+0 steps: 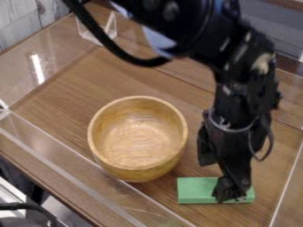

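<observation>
My gripper (222, 160) stands open over a green rectangular block (196, 193), its black fingers reaching down at the block's upper part. Whether they touch it I cannot tell. The block lies flat near the front right of the table. A wooden bowl (133, 133), empty, sits just left of the gripper.
The wooden tabletop (71, 89) is mostly clear at the back left and far right. A clear object (97, 27) stands at the back left. Dark cables or hardware show at the lower left edge.
</observation>
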